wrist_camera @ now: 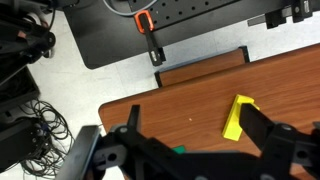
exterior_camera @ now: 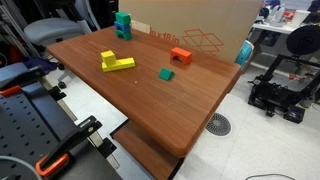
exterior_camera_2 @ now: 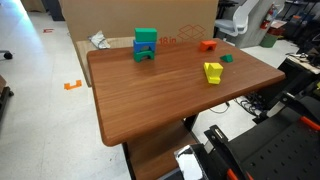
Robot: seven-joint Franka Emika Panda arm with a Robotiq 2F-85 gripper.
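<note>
Two yellow blocks [exterior_camera: 109, 60] stand on the wooden table [exterior_camera: 185, 105], a small one on a longer flat one. A small green block [exterior_camera: 166, 74] and an orange arch-shaped block [exterior_camera: 181, 55] lie apart from them. Towards the far left is a stack [exterior_camera: 123, 24] of green and blue blocks, also seen as a stack [exterior_camera_2: 145, 46] in exterior view 2. From above, the wrist view shows the yellow blocks [wrist_camera: 238, 117] and part of the green block [wrist_camera: 180, 149]. My gripper is open above the table, its fingers widely spaced with nothing held.
A cardboard panel [exterior_camera: 205, 24] stands along the table's back edge. On the near side, a dark surface [exterior_camera: 35, 130] carries black and orange clamps [exterior_camera: 55, 158]. Bare tabletop lies to the right of the green block in exterior view 1.
</note>
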